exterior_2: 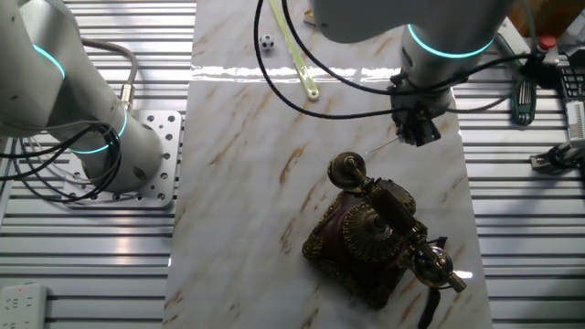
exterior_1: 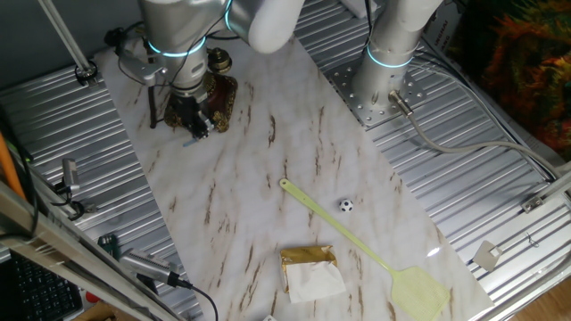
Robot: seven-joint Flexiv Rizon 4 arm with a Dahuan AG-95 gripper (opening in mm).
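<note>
An ornate antique-style telephone (exterior_2: 352, 239), dark red with brass trim, stands on the marble-patterned table, its handset (exterior_2: 395, 212) lying across the top. In exterior view 1 the arm and gripper cover much of the telephone (exterior_1: 220, 94). My dark gripper (exterior_1: 202, 134) points down just in front of it. In exterior view 2 the gripper (exterior_2: 419, 137) is beside the handset's upper end, with a visible gap between them. A thin pale strip shows at the fingertips; what it is cannot be made out. How the fingers stand is too small and dark to see.
A yellow-green fly swatter (exterior_1: 419, 292), a small black-and-white ball (exterior_1: 346, 205) and a gold-and-white packet (exterior_1: 312, 275) lie toward the other end of the table (exterior_1: 241, 201). Between them and the telephone the surface is clear. The robot's base (exterior_1: 385, 76) stands beside the table.
</note>
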